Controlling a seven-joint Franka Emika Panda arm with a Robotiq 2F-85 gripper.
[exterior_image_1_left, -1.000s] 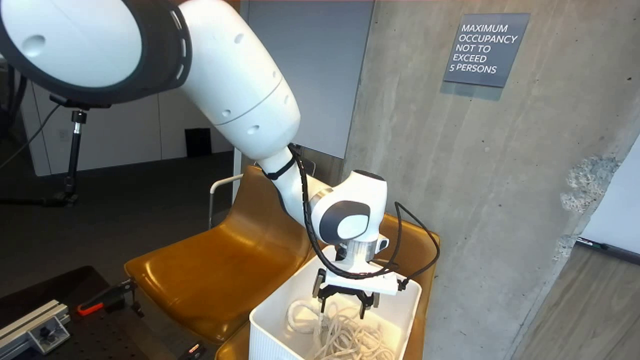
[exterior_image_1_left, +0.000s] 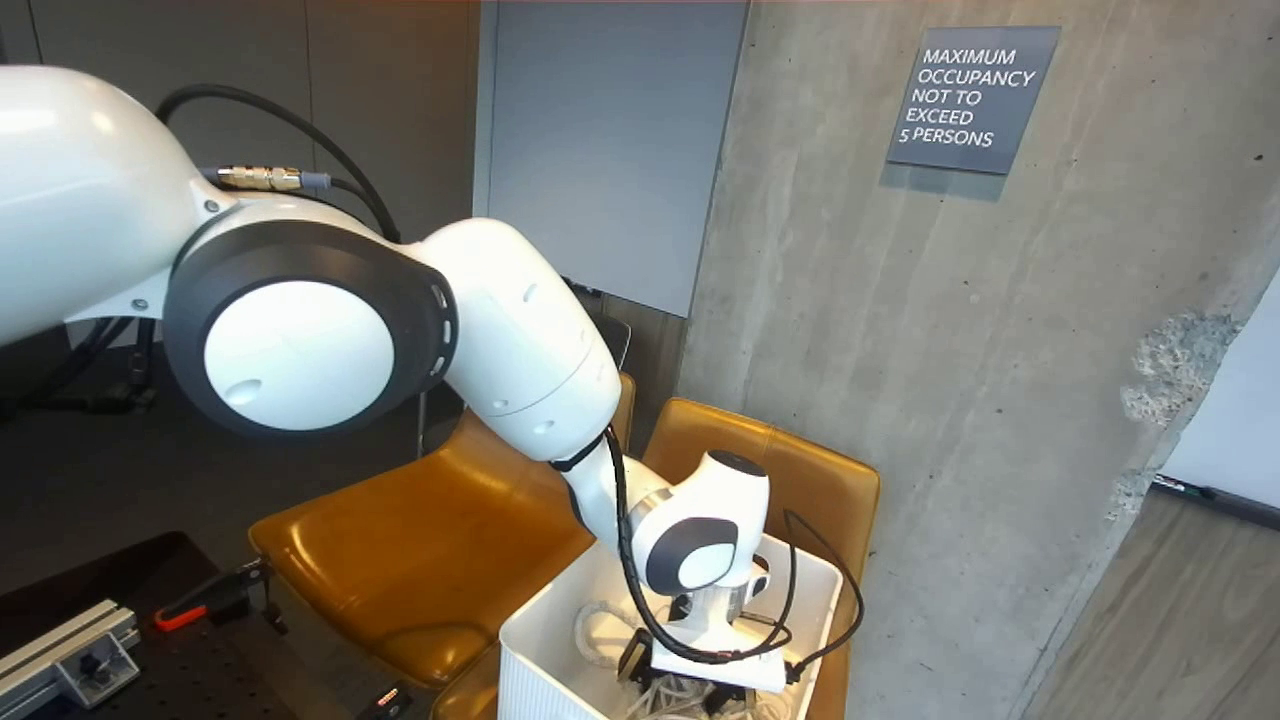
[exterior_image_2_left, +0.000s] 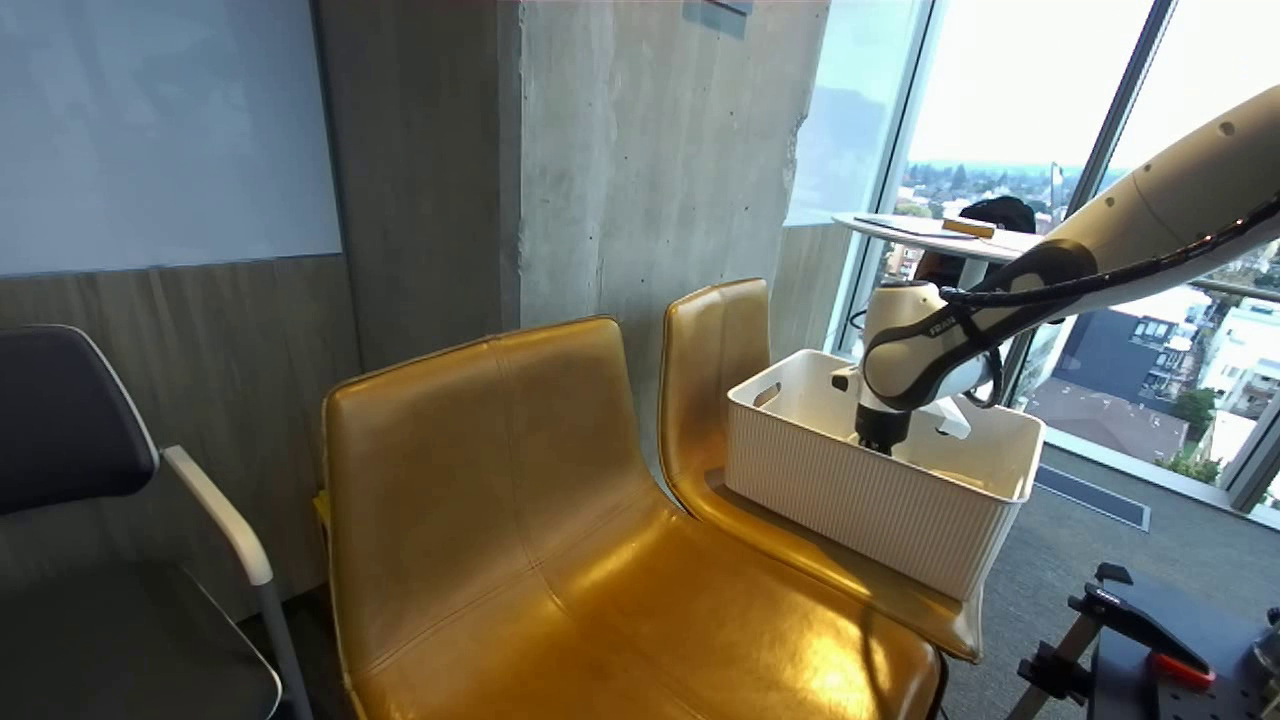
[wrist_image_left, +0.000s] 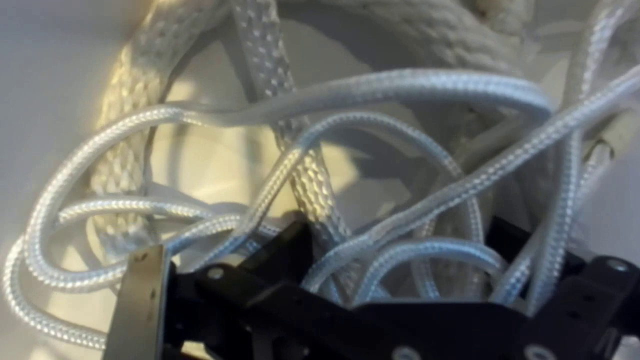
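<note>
My gripper is down inside the white ribbed bin (exterior_image_2_left: 864, 498), its fingers open. In the wrist view, loops of pale braided rope (wrist_image_left: 390, 87) pass around and between the black fingers. A wider, flat woven band (wrist_image_left: 129, 150) lies behind the thin loops. In exterior view 1, a coil of the rope (exterior_image_1_left: 596, 630) shows left of the gripper, and more rope lies beneath it. The fingertips are largely covered by rope, so contact with it cannot be told.
The bin rests on a tan chair (exterior_image_2_left: 720, 342) against the concrete pillar. Another tan chair (exterior_image_2_left: 480, 480) stands beside it. A dark table with a red-and-black clamp (exterior_image_1_left: 198, 606) is at lower left in exterior view 1. The bin walls rise close around my wrist.
The arm has come down from above the rope pile into the bin. My gripper was open above the rope before; now its fingers are among the loops.
</note>
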